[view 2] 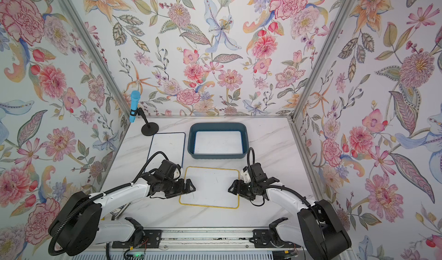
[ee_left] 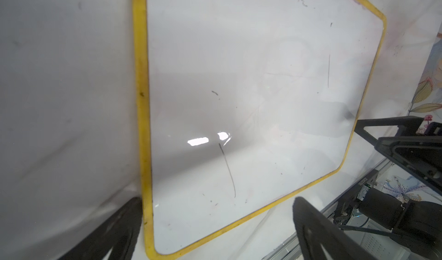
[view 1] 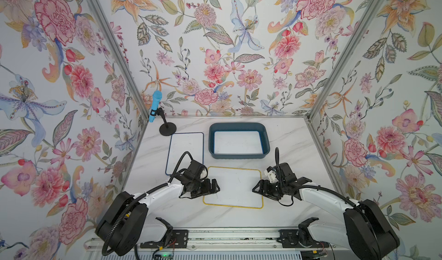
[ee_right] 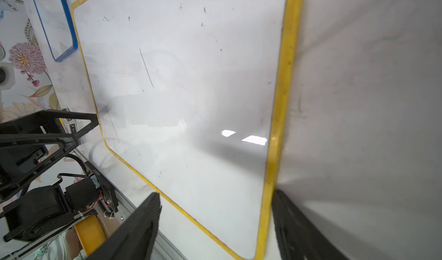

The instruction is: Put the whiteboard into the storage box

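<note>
A yellow-edged whiteboard (view 1: 233, 187) lies flat on the table in front of the blue-grey storage box (view 1: 239, 156). Inside the box rests a blue-edged white panel (view 1: 238, 142). My left gripper (view 1: 212, 186) stands open over the board's left edge. In the left wrist view the yellow rim (ee_left: 144, 135) runs just inside one of its fingers (ee_left: 115, 234), with a wide gap across to the other. At the right edge my right gripper (view 1: 260, 186) is part open. The rim (ee_right: 281, 85) passes close to its outer finger (ee_right: 299, 232), and nothing is clamped.
Another blue-edged board (view 1: 186, 147) lies flat at the left, partly behind my left arm. Behind it a blue microphone (view 1: 156, 102) stands on a black round base (view 1: 167, 128). The table (view 1: 294, 140) right of the box is bare.
</note>
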